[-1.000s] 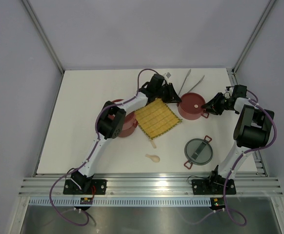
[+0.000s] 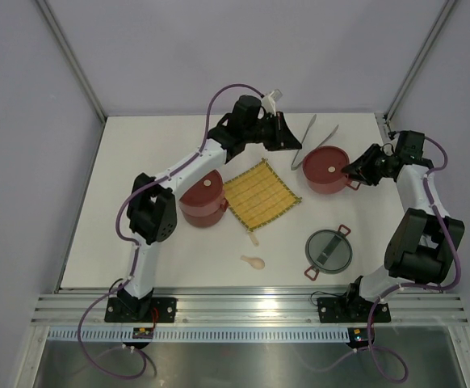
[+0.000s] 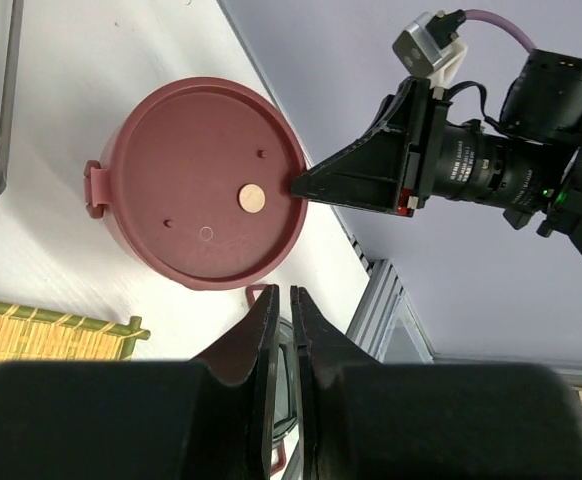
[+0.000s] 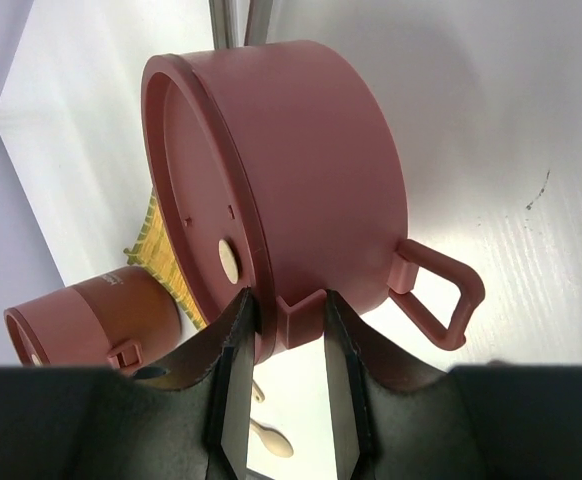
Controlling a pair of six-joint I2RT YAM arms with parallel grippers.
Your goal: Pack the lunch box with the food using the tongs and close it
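Observation:
My right gripper is shut on the rim and small latch of a dark red lidded pot (image 2: 324, 166), which appears tilted in the right wrist view. My left gripper is shut above the table, up and left of that pot, apart from it; nothing shows between its fingertips. A second red pot (image 2: 203, 202) stands at the left, partly hidden by my left arm. A yellow woven mat (image 2: 259, 194) lies in the middle.
Metal tongs (image 2: 308, 141) lie behind the held pot. A round grey lid or tray with red handles (image 2: 340, 255) lies at front right. A wooden spoon (image 2: 253, 262) is at front centre. The table's left is otherwise clear.
My left gripper has moved up and away from the held pot. My right gripper and that pot have shifted slightly right.

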